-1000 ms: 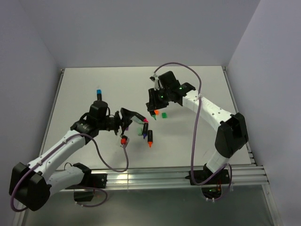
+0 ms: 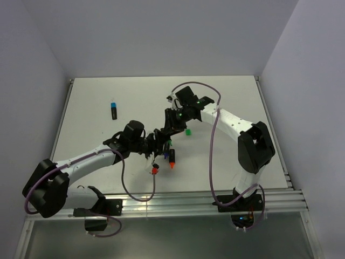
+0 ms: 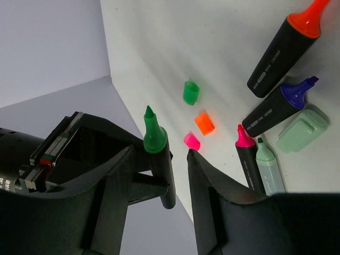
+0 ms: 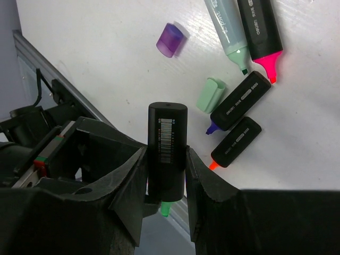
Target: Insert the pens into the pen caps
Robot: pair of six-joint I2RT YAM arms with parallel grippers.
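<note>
In the left wrist view, a black pen with a green tip (image 3: pixel 155 139) is held by my right gripper, which reaches in from the left. My left gripper is part open, its fingers on either side of the pen. The right wrist view shows the barrel (image 4: pixel 167 151) between the shut fingers of my right gripper, green tip downward. Both grippers meet over the middle of the table in the top view. Loose caps lie below: green (image 3: pixel 191 93), orange (image 3: pixel 204 123), pink (image 3: pixel 192 141), light green (image 3: pixel 303 130) and purple (image 4: pixel 171 40).
Uncapped pens lie close together on the table: orange (image 3: pixel 281 53), blue-violet (image 3: pixel 273 109), pink (image 3: pixel 249 164) and light green (image 3: pixel 271 172). A blue-ended pen (image 2: pixel 114 110) stands apart at the far left. The table's right side (image 2: pixel 237 162) is clear.
My left gripper has moved right to meet the right gripper at the green-tipped pen. The right gripper has shifted slightly left. A second ago the two were apart.
</note>
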